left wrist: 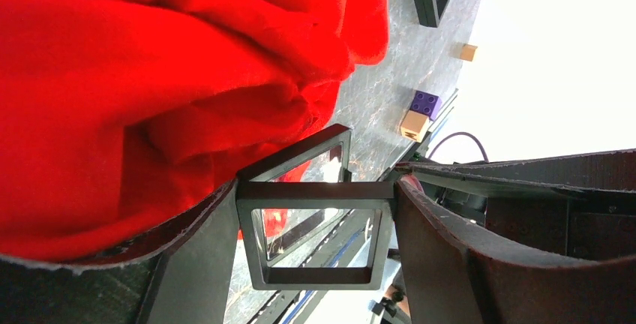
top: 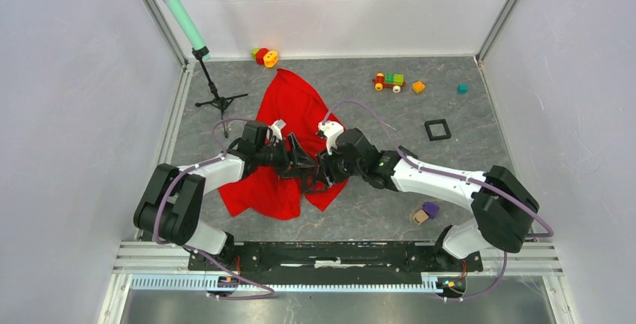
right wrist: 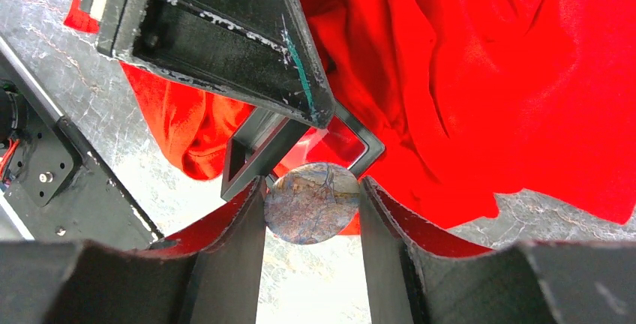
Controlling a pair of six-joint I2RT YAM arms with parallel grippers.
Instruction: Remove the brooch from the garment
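Observation:
In the right wrist view a round, mottled grey-brown brooch fills the gap of my right gripper, touching both fingers. My left gripper is shut on a black square case, which stands unfolded at its fingertips with clear windows. Seen from the right wrist, the case is just beyond the brooch, partly behind a left finger. The red garment lies spread and creased under both grippers. From above, the grippers nearly meet over its lower right part, and the brooch is hidden there.
Another black square frame lies right of the garment. A purple block and a wooden block sit near the front. A toy train and a tripod stand farther back.

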